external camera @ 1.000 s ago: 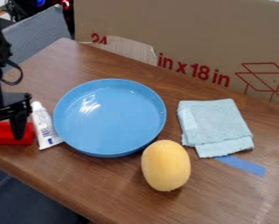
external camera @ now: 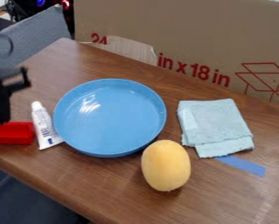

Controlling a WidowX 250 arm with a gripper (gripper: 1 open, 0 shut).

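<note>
My dark gripper (external camera: 2, 105) is at the left edge, blurred and partly out of frame, above a red block (external camera: 9, 132); whether its fingers hold anything is hard to see, but none shows between them. A white tube (external camera: 45, 127) lies beside the block, left of a blue plate (external camera: 110, 118). A yellow mango-like object (external camera: 165, 166) rests in front of the plate, to its right.
A folded pale blue cloth (external camera: 214, 127) lies on the right, with blue tape (external camera: 240, 164) beside it. A cardboard box (external camera: 188, 39) stands along the back of the wooden table (external camera: 107, 192). A grey surface shows at the upper left.
My gripper has risen away from the red block over the last second. The objects on the table look unmoved.
</note>
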